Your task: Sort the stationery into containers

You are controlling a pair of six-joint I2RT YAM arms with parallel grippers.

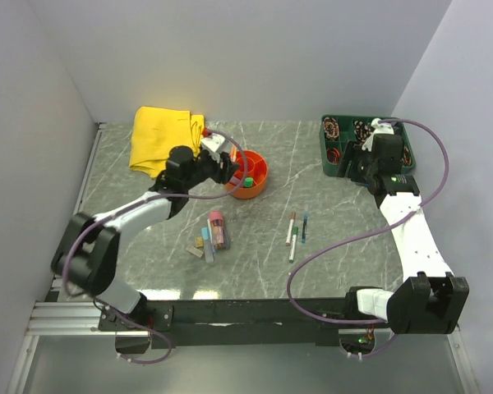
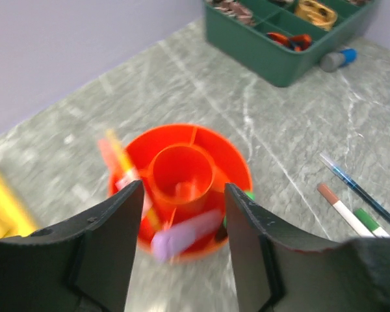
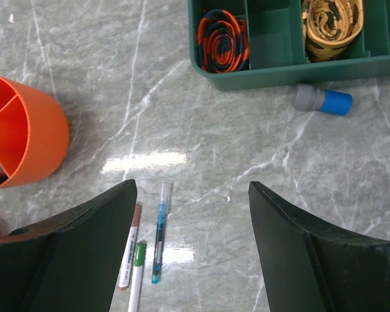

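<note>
A round orange pen holder [image 1: 261, 174] with an inner cup stands at the back centre; in the left wrist view a purple pen [image 2: 185, 234] and a yellow stick [image 2: 140, 179] are inside it. Just left of the holder, my left gripper [image 1: 228, 170] has its fingers apart, with nothing held between them. On the table lie a brown-capped marker [image 3: 129, 247], a green-capped marker [image 3: 137, 276] and a blue clear pen [image 3: 161, 231]. My right gripper hangs open and empty at the right, near the green box [image 1: 332, 166], whose compartments hold coiled items.
A pink-ended case [image 1: 218, 228], a blue item [image 1: 206, 244] and small blocks [image 1: 195, 251] lie front left of the holder. A yellow cloth [image 1: 160, 135] covers the back left. A grey-and-blue cylinder [image 3: 322, 99] rests beside the green box. The table's front right is clear.
</note>
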